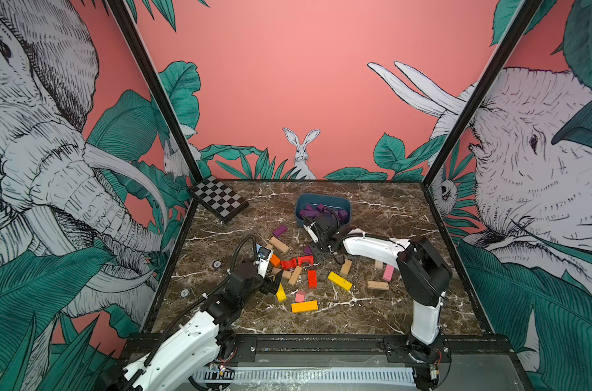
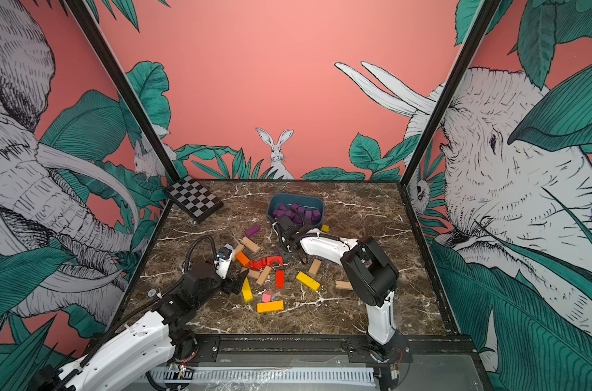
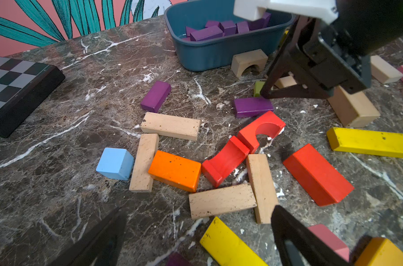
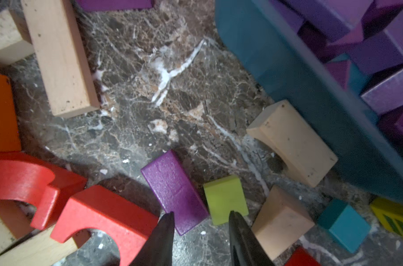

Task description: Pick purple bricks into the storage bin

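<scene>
In the right wrist view a purple brick [image 4: 177,192] lies flat on the marble, with a small lime cube [image 4: 226,199] close beside it. My right gripper is part open just short of that brick, its fingers [image 4: 162,237] apart and nothing held. A second purple brick [image 3: 156,96] lies nearer the chessboard, and a sliver of purple brick [image 3: 178,259] shows at the bottom of the left wrist view. The blue storage bin [image 3: 223,51] holds several purple bricks. My left gripper stands open and empty above the front left pile.
Red arches [image 4: 108,212] lie left of the purple brick. A wooden arch [image 4: 299,144] stands against the bin. Wooden, orange and yellow bricks crowd the middle. A chessboard [image 1: 219,198] sits at the back left; the marble between it and the bin is mostly clear.
</scene>
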